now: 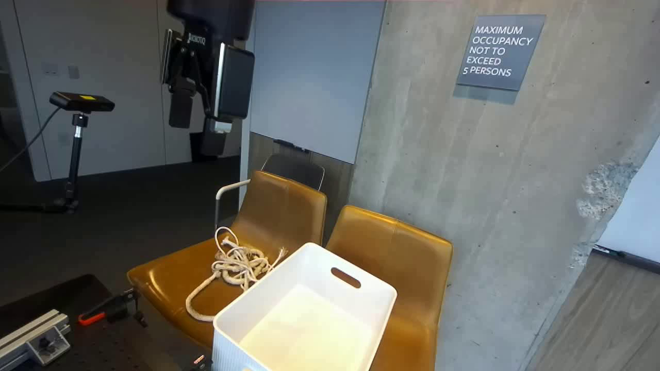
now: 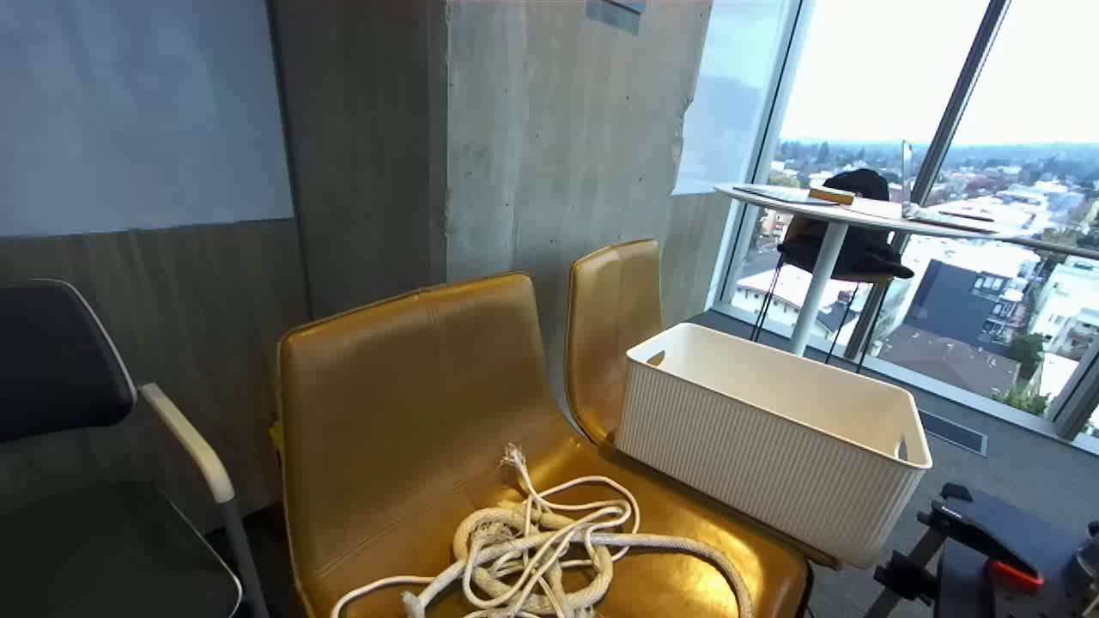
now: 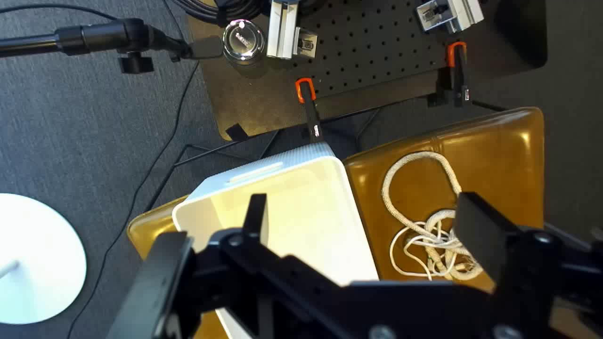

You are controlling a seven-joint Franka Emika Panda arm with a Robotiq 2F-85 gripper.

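A tangled heap of off-white rope [image 1: 238,265], with thick and thin strands, lies on the seat of a tan leather chair [image 2: 412,402]. Beside it, on the neighbouring tan chair [image 1: 396,259], stands a white ribbed bin [image 2: 762,443] with handle holes; its inside [image 3: 305,220] looks empty. High above both, in exterior view 1, hangs my gripper [image 1: 196,133], pointing down. It is open, and no object shows between its fingers. From the wrist view, the bin lies below the gap and the rope [image 3: 435,243] partly under the right finger.
A dark perforated table [image 3: 362,45] borders the chairs, with orange-tipped clamps [image 3: 305,90] at its edge and metal brackets on top. A camera on a stand [image 1: 80,102] rises at the left. An armchair [image 2: 62,360] stands beside the rope's chair.
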